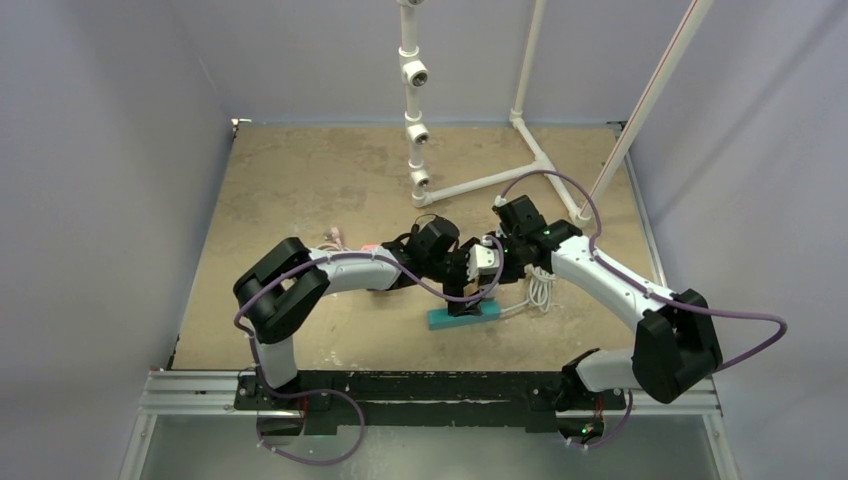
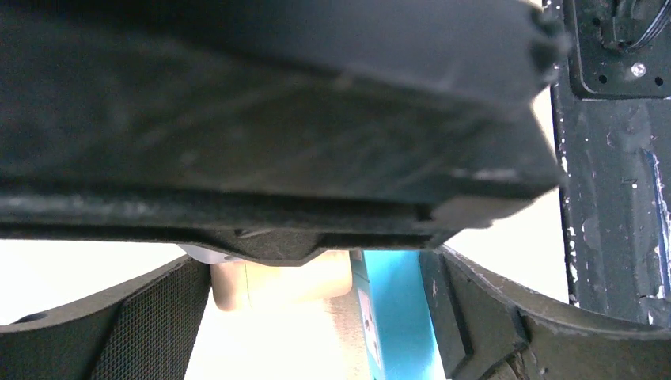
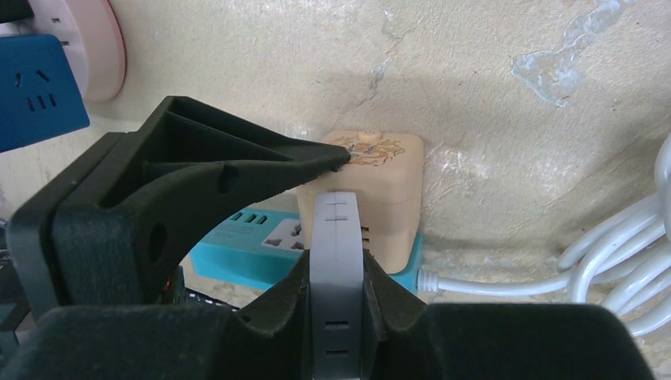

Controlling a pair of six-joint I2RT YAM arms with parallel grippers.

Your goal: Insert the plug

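A teal power strip (image 1: pixel 445 318) lies near the front middle, under both grippers, with white sockets visible in the right wrist view. My left gripper stands open over it; a tan block (image 2: pixel 281 281) and the teal strip show between its fingers. My right gripper is shut on a pale grey block (image 3: pixel 336 229), held above a tan plug body (image 3: pixel 384 198) that sits at the teal strip (image 3: pixel 229 253). Whether its pins are in the sockets is hidden.
A coiled white cable (image 3: pixel 625 253) lies right of the strip. A blue piece (image 3: pixel 39 87) and a pink round object (image 3: pixel 95 55) lie to the left. A white pipe frame (image 1: pixel 480 180) stands behind the arms.
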